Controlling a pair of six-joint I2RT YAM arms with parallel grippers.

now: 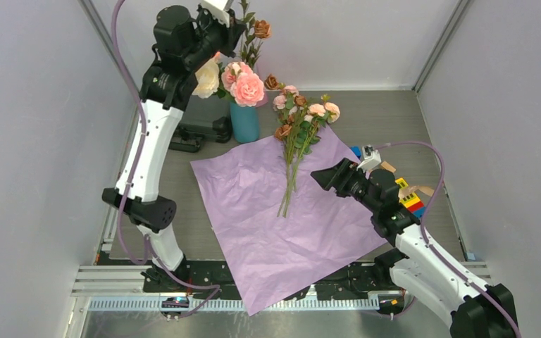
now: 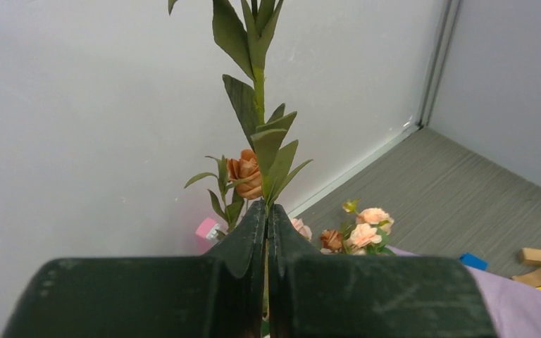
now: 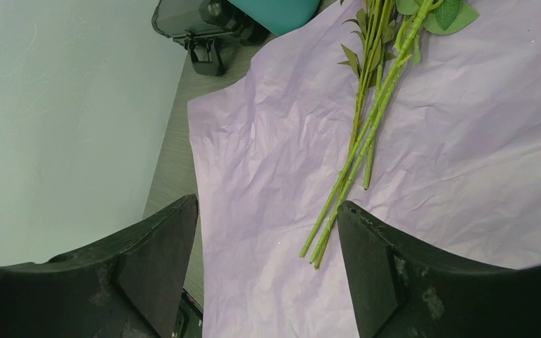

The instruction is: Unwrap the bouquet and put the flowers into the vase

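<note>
A teal vase (image 1: pixel 245 124) holds pink roses (image 1: pixel 245 84) and a cream one (image 1: pixel 206 77) at the back left. Above it, my left gripper (image 1: pixel 238 44) is shut on a thin flower stem (image 2: pixel 260 98), whose green leaves rise past the fingertips in the left wrist view; its bloom is out of that view. Whether the stem's lower end is inside the vase is hidden. More flowers (image 1: pixel 297 127), peach and brown with green stems, lie on the purple sheet. Right of these stems, my right gripper (image 1: pixel 322 181) hangs open, nothing between its fingers.
A black case (image 1: pixel 204 123) sits left of the vase. At the right are wooden pieces and coloured blocks (image 1: pixel 410 197). The purple sheet (image 1: pixel 268 246) is bare toward the front. White walls close in the back and sides.
</note>
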